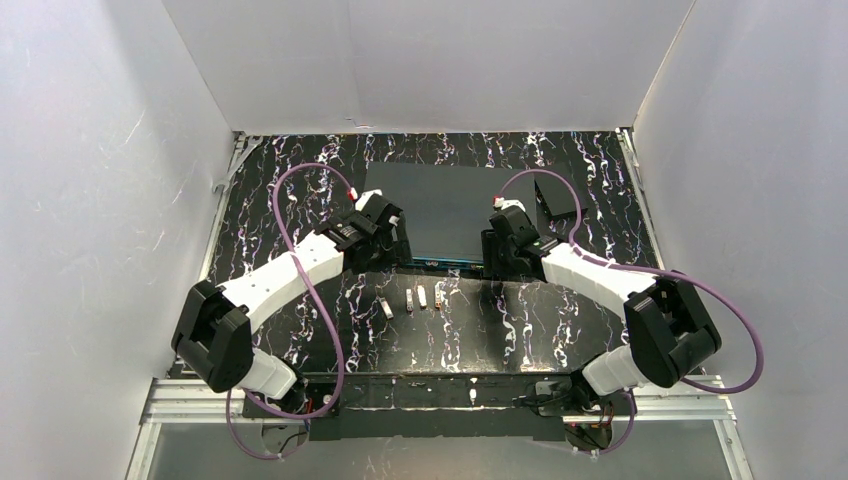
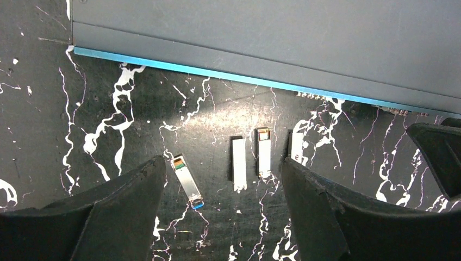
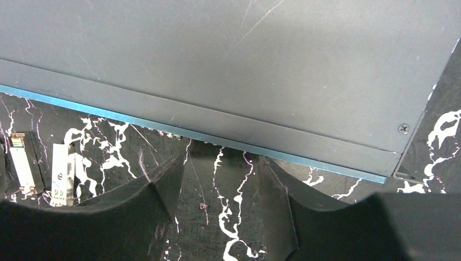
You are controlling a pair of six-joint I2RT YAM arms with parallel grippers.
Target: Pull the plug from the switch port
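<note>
The switch is a wide dark grey box with a blue front edge, lying on the marbled black table. Its ports are hidden under that edge in both wrist views. Several slim metal plugs lie loose in front of it; the leftmost plug is slanted, with a blue tip, and another plug lies straighter. My left gripper hovers over these plugs, open, with its fingers well apart and holding nothing. Near the switch's right front end, my right gripper is open too, only bare table showing between its fingers.
A small black box stands against the switch's right side. Purple hoses loop over both arms. One finger of the right gripper enters the left wrist view at the right edge. The table's front half is mostly free.
</note>
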